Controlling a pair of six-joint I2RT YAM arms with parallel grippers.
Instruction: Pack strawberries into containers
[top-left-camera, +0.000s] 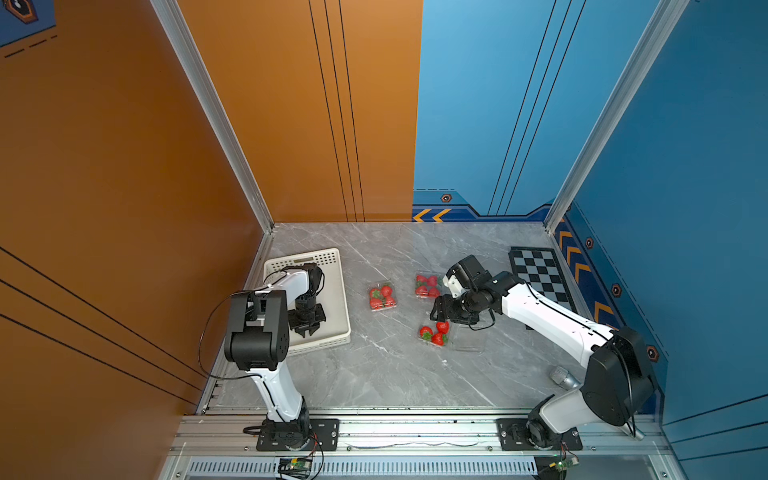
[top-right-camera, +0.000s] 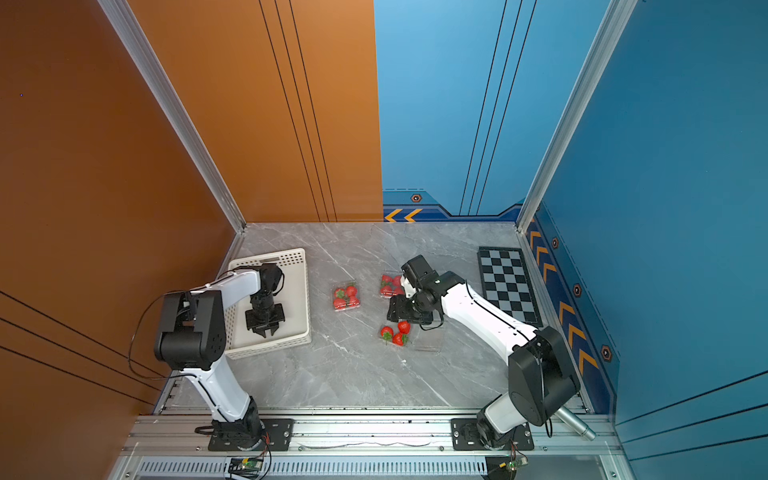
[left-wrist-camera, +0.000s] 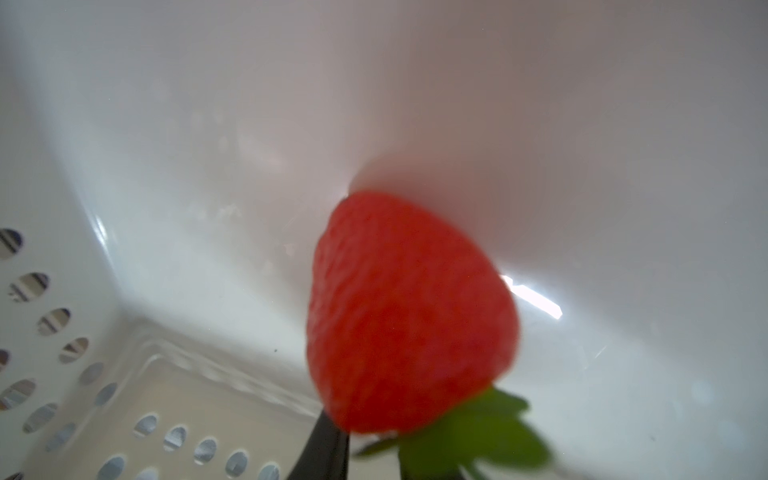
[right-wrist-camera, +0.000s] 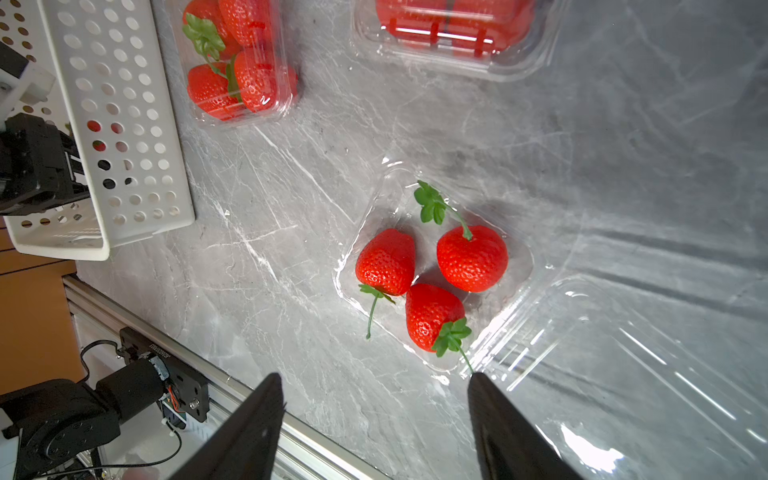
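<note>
Inside the white basket (top-left-camera: 341, 308) at the left, my left gripper (top-left-camera: 306, 329) is shut on a strawberry (left-wrist-camera: 408, 312); its red body and green leaves fill the middle of the left wrist view. An open clear container (right-wrist-camera: 364, 216) lies on the table with three strawberries (right-wrist-camera: 472, 260) in it, its empty lid (right-wrist-camera: 656, 352) folded out beside it. Above this container hangs my right gripper, open, nothing between its fingers. Two more clear containers hold strawberries: one (top-left-camera: 382, 297) near the basket, one (top-left-camera: 426, 285) behind the open container.
A black-and-white checkered board (top-left-camera: 544, 276) lies at the far right. At the right front is a grey cylindrical object (top-left-camera: 565, 377). Bare table lies between the basket and the open container, and along the front.
</note>
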